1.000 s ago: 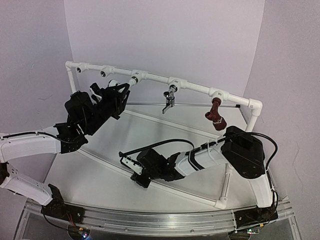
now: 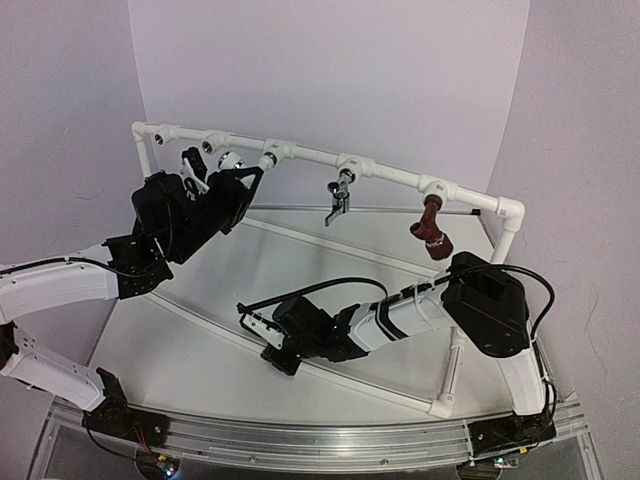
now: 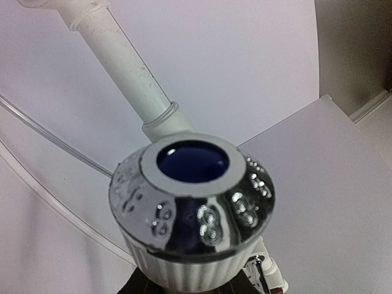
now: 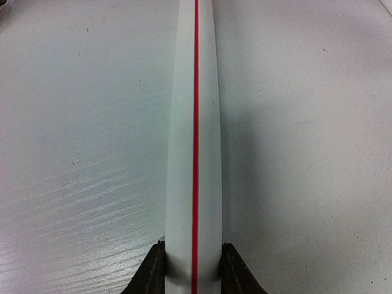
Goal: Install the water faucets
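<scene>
A white faucet with a chrome, blue-centred knob [image 3: 192,211] fills the middle of the left wrist view. My left gripper [image 2: 250,182] is shut on its body, with black fingers [image 3: 136,284] at either side below the knob. From above, the faucet's white end [image 2: 267,161] meets the middle tee of the upper pipe [image 2: 318,155]; how deep it sits cannot be told. A chrome faucet [image 2: 339,197] and a dark red faucet [image 2: 432,228] hang from tees farther right. My right gripper is shut on the frame's white lower pipe [image 4: 208,159], which carries a red line.
Two tees at the left, one at the far end [image 2: 165,134] and one beside it [image 2: 213,142], show empty sockets. The right forearm [image 2: 415,312] lies across the lower right of the frame. A metal rail [image 2: 300,438] borders the front.
The left gripper has turned slightly about the faucet, its upper part swinging upward while its tip stays by the middle tee. The right arm and the frame have not moved.
</scene>
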